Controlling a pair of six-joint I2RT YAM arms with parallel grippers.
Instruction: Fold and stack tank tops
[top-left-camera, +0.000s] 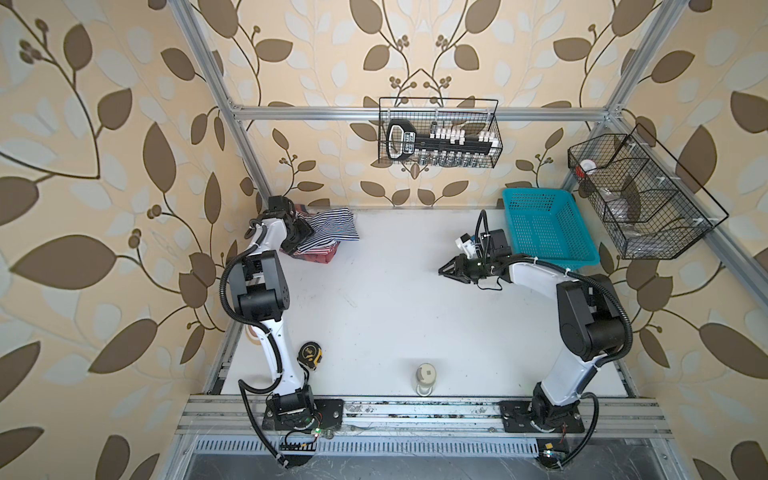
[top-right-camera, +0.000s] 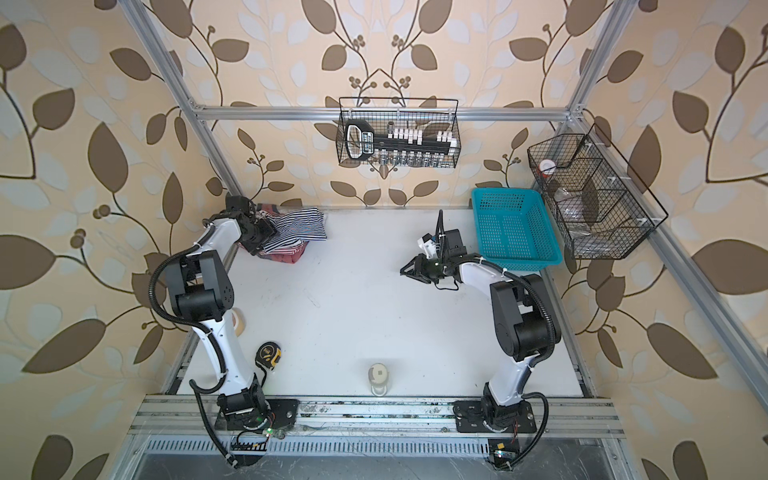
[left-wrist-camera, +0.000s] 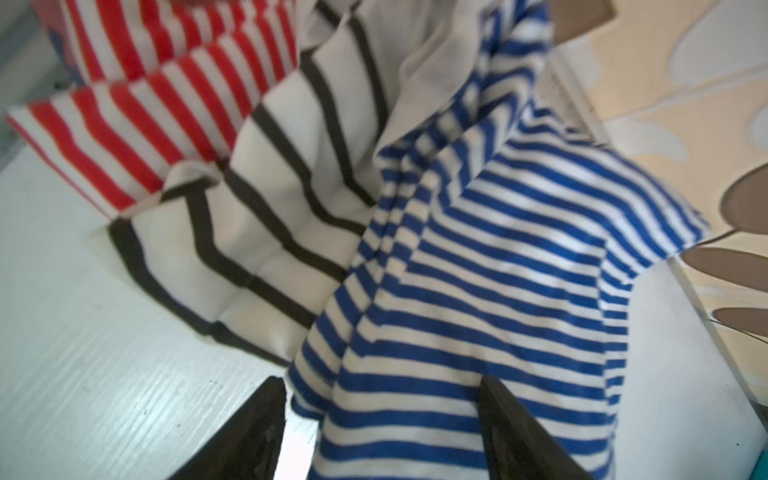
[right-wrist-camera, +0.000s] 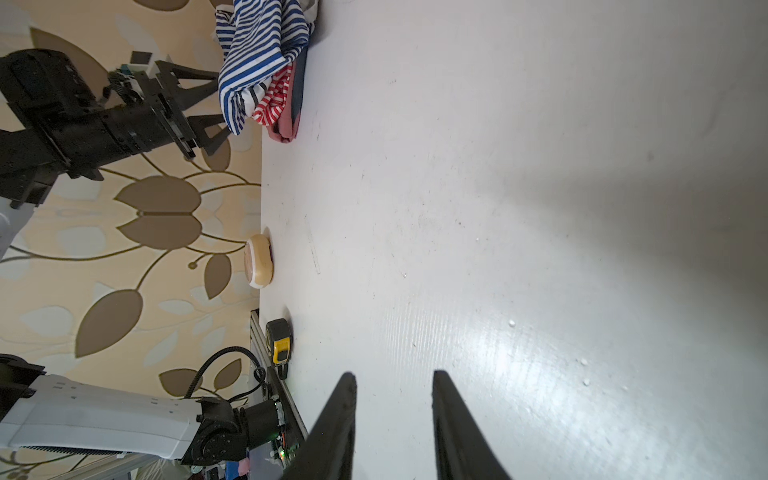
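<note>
The blue striped folded tank top (top-left-camera: 342, 225) lies skewed over the pile at the back left, its right end overhanging onto the table. In the left wrist view it spreads askew beside a black-striped white top (left-wrist-camera: 264, 216) and a red-striped top (left-wrist-camera: 152, 120), its near edge bunched. A dusty-red garment (top-left-camera: 321, 257) shows underneath. My left gripper is open above the blue striped cloth, fingers wide apart and nothing held. Over the table's right half, my right gripper stands open and empty.
A teal basket (top-left-camera: 592, 254) stands at the back right. A tape measure (top-left-camera: 310, 355) and a beige round object (right-wrist-camera: 258, 261) lie along the left side, with a pale cylindrical object (top-left-camera: 425, 376) at the front. The table's middle is bare.
</note>
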